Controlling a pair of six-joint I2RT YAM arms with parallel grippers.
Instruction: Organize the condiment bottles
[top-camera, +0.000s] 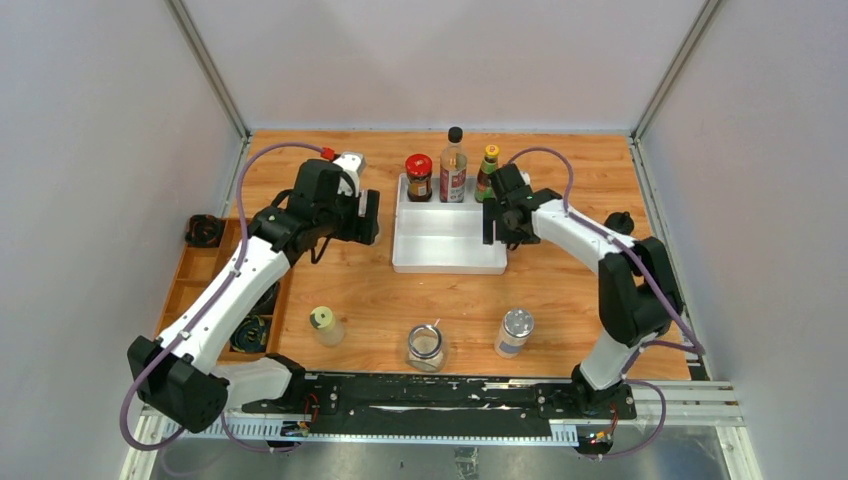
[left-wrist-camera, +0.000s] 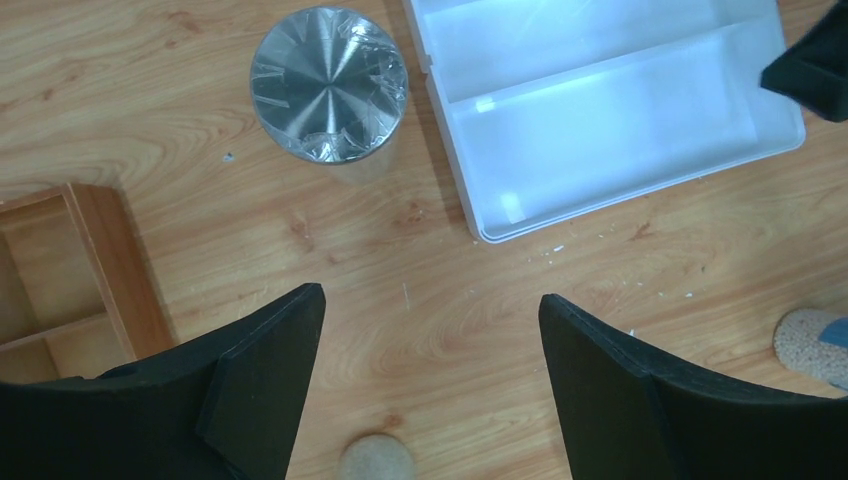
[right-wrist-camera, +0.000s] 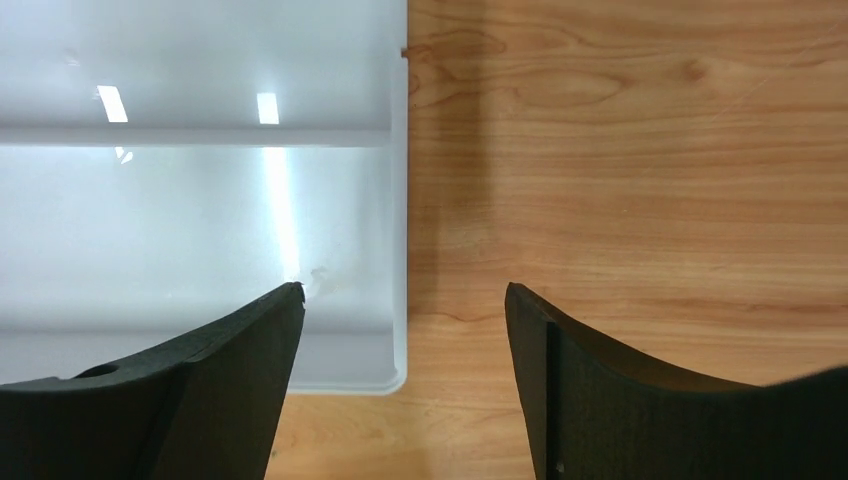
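A white tray (top-camera: 450, 268) lies mid-table. Along its back compartment stand a red-lidded jar (top-camera: 419, 178), a clear bottle with a black cap (top-camera: 453, 170) and a yellow-capped bottle (top-camera: 487, 173), the last partly behind my right gripper. That right gripper is open over the tray's right edge, nothing between its fingers. Left of the tray hangs my left gripper, open and empty. A silver-topped container (left-wrist-camera: 330, 90) shows in the left wrist view beside the tray. Nearer the front are a yellow-topped bottle (top-camera: 326, 326), a glass jar (top-camera: 426, 348) and a silver-capped shaker (top-camera: 514, 333).
A wooden divided box (top-camera: 205, 262) with black cables sits at the left edge, partly behind my left arm. A dark rounded thing (top-camera: 619, 222) shows beside the right arm. Bare table lies between the tray and the front containers.
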